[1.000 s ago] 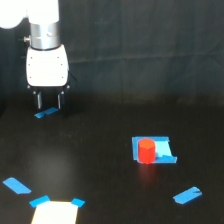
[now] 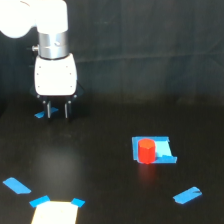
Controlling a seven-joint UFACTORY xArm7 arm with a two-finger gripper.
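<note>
Near the back left, my white gripper (image 2: 57, 109) hangs pointing down, its two dark fingers apart. Nothing shows between them. A small red block (image 2: 147, 152) stands right of centre on a light patch framed with blue tape (image 2: 137, 142). It is well to the right of my gripper and nearer the camera. A pale, cream-coloured square (image 2: 55, 214) is at the front left, cut off by the bottom edge; whether it is flat or raised I cannot tell.
Blue tape strips mark the dark table: one at the left (image 2: 16, 186), one at the front right (image 2: 187, 195), and a strip (image 2: 47, 113) close to my gripper. Blue tape also touches the pale square's corners. Between gripper and red block, the table looks clear.
My gripper has moved to the right and slightly lower in the view, its fingers still apart. The red block and the pale square have not moved.
</note>
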